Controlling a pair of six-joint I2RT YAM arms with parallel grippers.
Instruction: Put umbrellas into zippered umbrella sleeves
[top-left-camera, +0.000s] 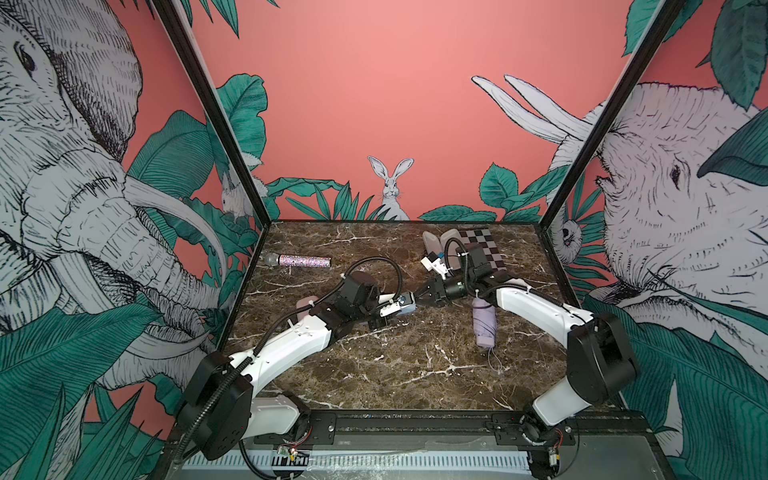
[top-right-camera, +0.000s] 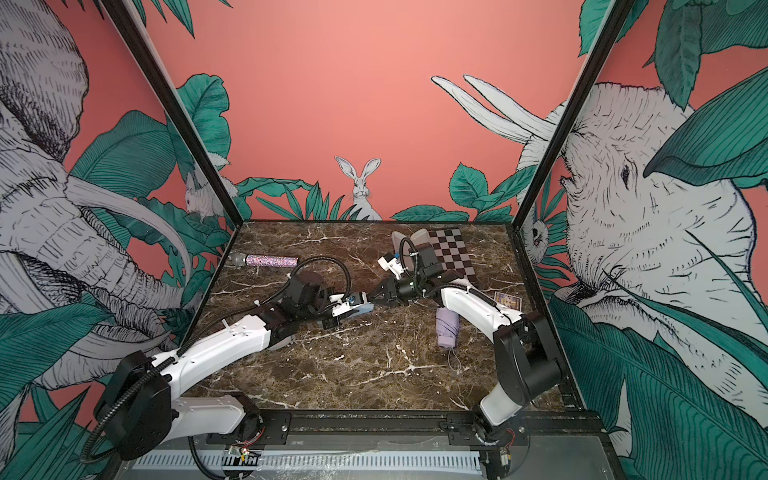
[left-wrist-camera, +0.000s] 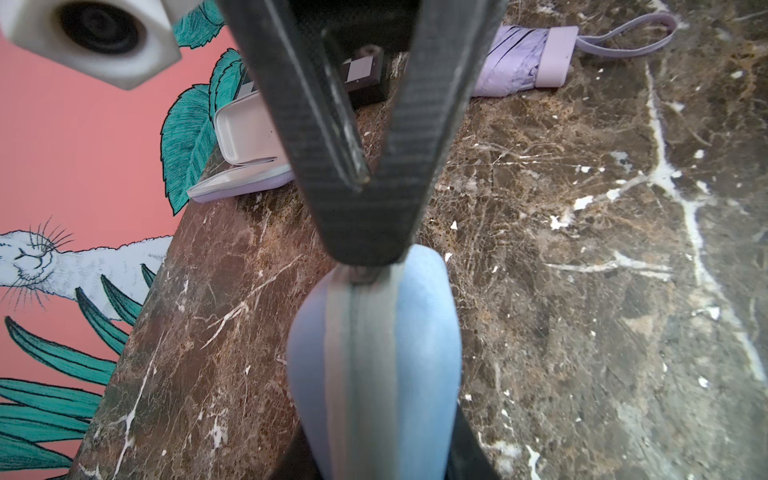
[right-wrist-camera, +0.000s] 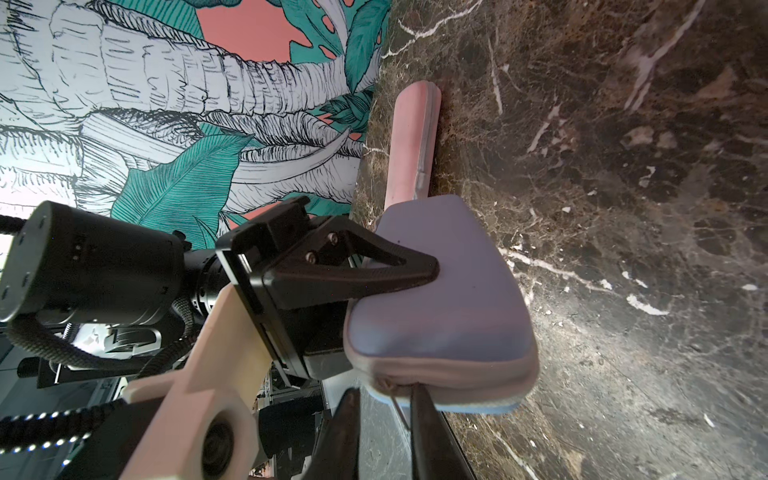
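Observation:
A blue case (right-wrist-camera: 448, 288) with a pale zipper band, seemingly closed, is held off the table mid-scene. My left gripper is shut on it, one finger on each side. At the case's other end, my right gripper has its fingers apart. A thin zipper pull (right-wrist-camera: 400, 412) hangs in front of those fingers; whether they touch it is unclear. A lavender umbrella (top-left-camera: 485, 324) lies right of centre, partly under the right arm. A glittery pink tube (top-left-camera: 304, 261) lies back left. Behind the left arm is a pink case (right-wrist-camera: 412, 144).
An opened lavender case with white lining (left-wrist-camera: 248, 136) sits at the back, beside a black-and-white checkered item (top-left-camera: 480, 240). A small card (top-right-camera: 508, 301) lies near the right edge. The front middle of the marble-patterned table (top-left-camera: 400, 376) is clear.

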